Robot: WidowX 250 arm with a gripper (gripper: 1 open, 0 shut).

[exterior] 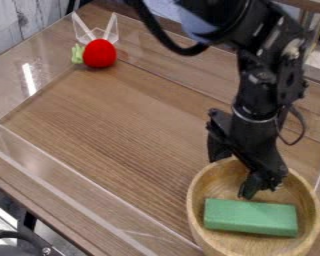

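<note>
My black gripper [244, 165] is over the back part of a wooden bowl [198, 215] at the lower right, its fingers open and pointing down at the bowl's rim and interior. A green block [250, 217] lies in the front of the bowl, below the fingers. Whether the fingertips touch the bowl cannot be told.
A red round object [100, 54] with a pale, pronged item behind it sits at the upper left near the table's back. The middle and left of the wooden table [103, 140] are otherwise clear.
</note>
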